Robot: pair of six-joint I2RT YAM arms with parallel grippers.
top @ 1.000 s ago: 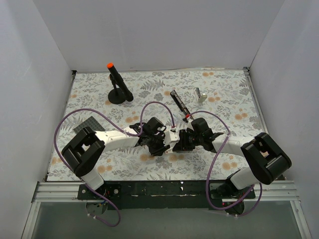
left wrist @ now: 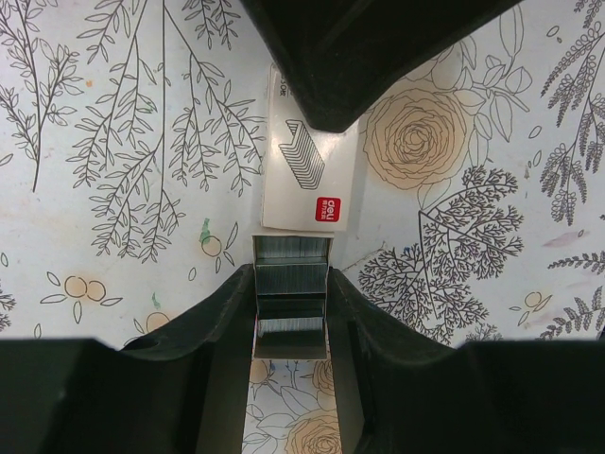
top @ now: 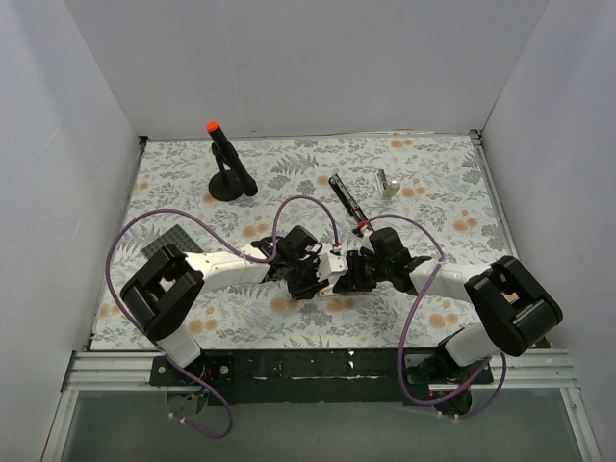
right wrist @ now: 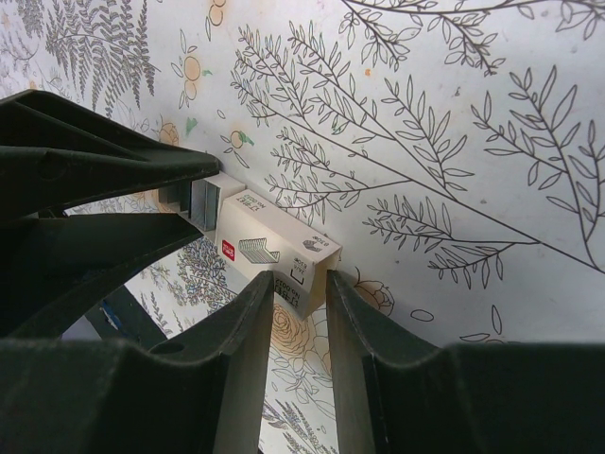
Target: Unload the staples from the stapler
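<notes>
The open stapler [top: 351,204] lies at the back middle, its long dark body angled. At the front middle a small staple box [left wrist: 308,175], white with a red label, lies with its tray of staple strips [left wrist: 291,274] partly out. My left gripper is shut on that tray. My right gripper is at the far end of the box, its fingertips part open around or against the box's end; whether they grip it is hard to tell.
A black stand with an orange-tipped cylinder [top: 231,168] is at the back left, a small white object [top: 386,185] at the back right, a dark grey mat [top: 173,245] at the left.
Both arms and the box look almost unchanged over the last second in the top view; the left gripper has shifted very slightly.
</notes>
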